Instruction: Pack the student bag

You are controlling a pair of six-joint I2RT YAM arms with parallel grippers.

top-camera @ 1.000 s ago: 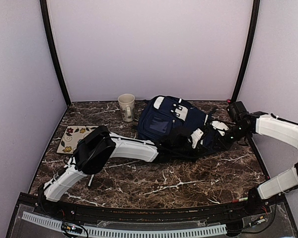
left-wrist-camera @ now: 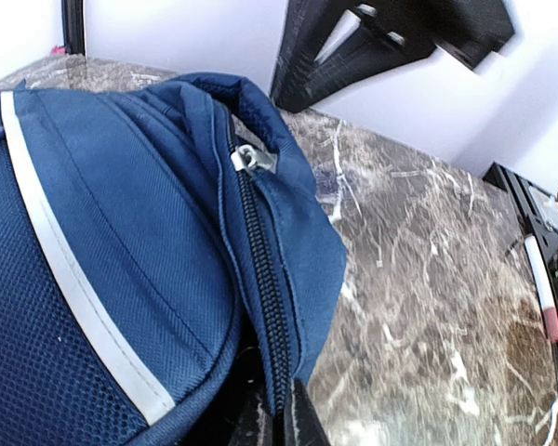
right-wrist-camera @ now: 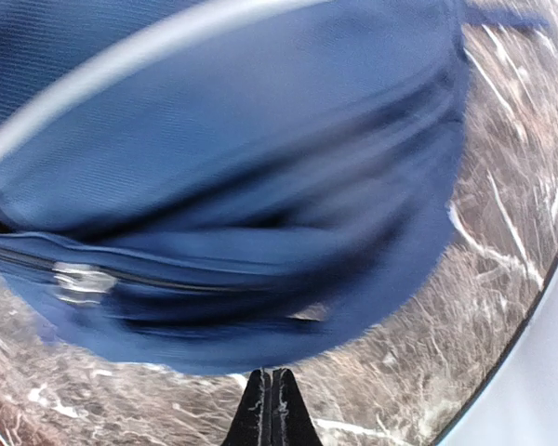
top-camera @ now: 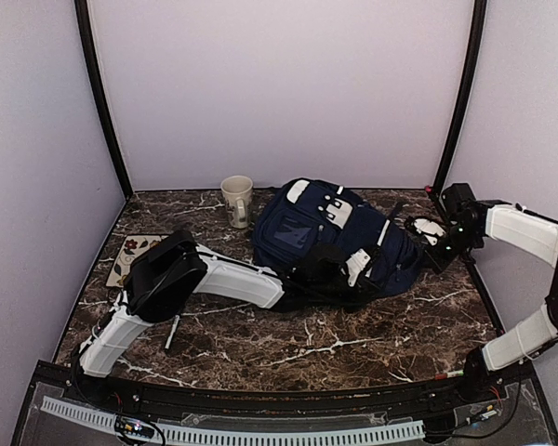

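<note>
The dark blue bag (top-camera: 298, 221) lies at the middle back of the table. Along its side runs a black zipper with a silver zipper slider, which also appears as a blurred zipper slider (right-wrist-camera: 84, 279) at lower left in the right wrist view. My left gripper is shut on the bag's zipper edge. Past the bag's right end, my right gripper is shut with nothing between its fingers; the slider sits well away from them. The pull tab itself cannot be made out.
A white mug (top-camera: 237, 200) stands left of the bag. A flower-patterned flat item (top-camera: 123, 264) lies at far left, partly behind the left arm, near a thin white pen (top-camera: 172, 333). A marker (left-wrist-camera: 544, 288) rests by the front edge. The front middle of the table is clear.
My right gripper is now farther right. Its fingers closed beyond the bag's right end and missed the zipper slider. The slider has moved along the zipper, away from the left gripper. The left gripper stays on the edge.
</note>
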